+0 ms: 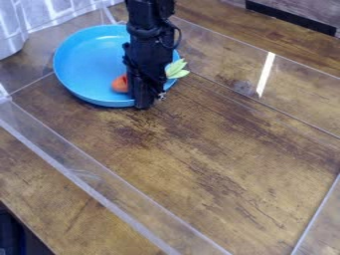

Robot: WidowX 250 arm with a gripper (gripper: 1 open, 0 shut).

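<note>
A blue round plate sits at the upper left of the wooden table. On it is an orange carrot-like object with pale green leaves sticking out to the right, partly hidden behind the black gripper. The gripper reaches down from the top over the plate's right part, its tips low beside the orange object. The tips are dark and small, so whether anything is between them cannot be seen.
The wooden table is bare to the right and in front. A white, wrinkled object stands at the top left corner. Clear strips run along the left and right edges.
</note>
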